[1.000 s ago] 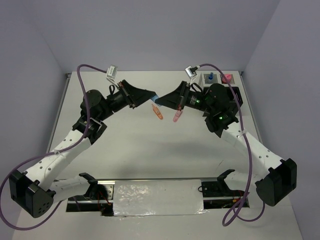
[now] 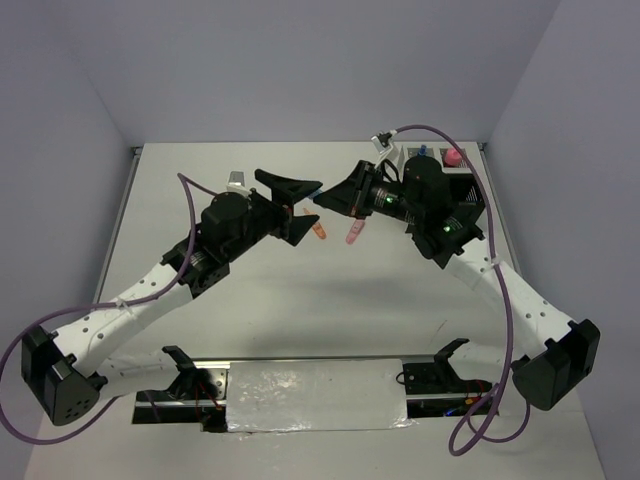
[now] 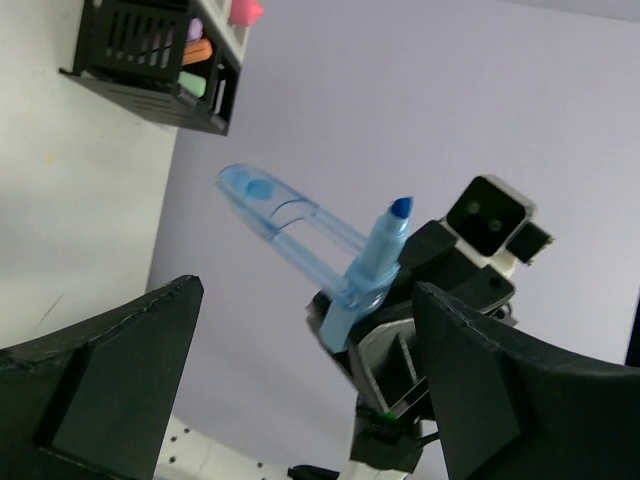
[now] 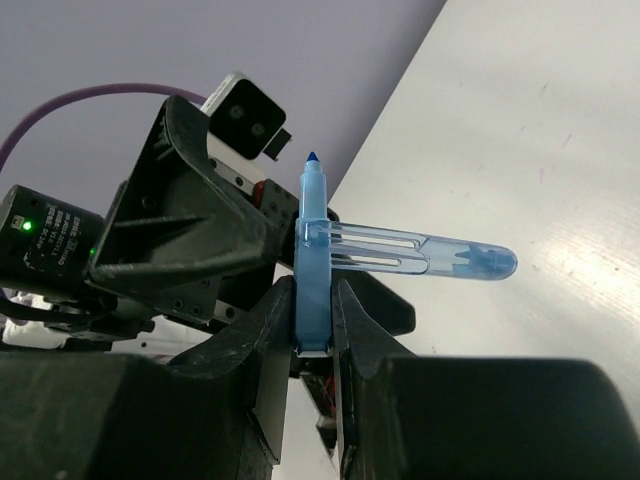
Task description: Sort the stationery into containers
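My right gripper is shut on a light blue marker (image 4: 312, 260), held upright in the right wrist view, with a clear pale blue piece (image 4: 420, 256) sticking out sideways from it. My left gripper (image 2: 295, 210) stands open facing it, its fingers wide on either side in the left wrist view. On the table lie an orange marker (image 2: 316, 225) and a pink one (image 2: 356, 230). At the back right a black container (image 3: 130, 50) holds purple, orange and green items, beside one with a pink object (image 2: 453, 157).
The table (image 2: 290, 290) is clear in front of both arms and at left. The containers at the back right are partly hidden by my right arm. Grey walls stand at the back and sides.
My left gripper was closer around the blue marker's end a second ago; it has since opened wide and shifted. The right gripper keeps hold of the marker, nearly still.
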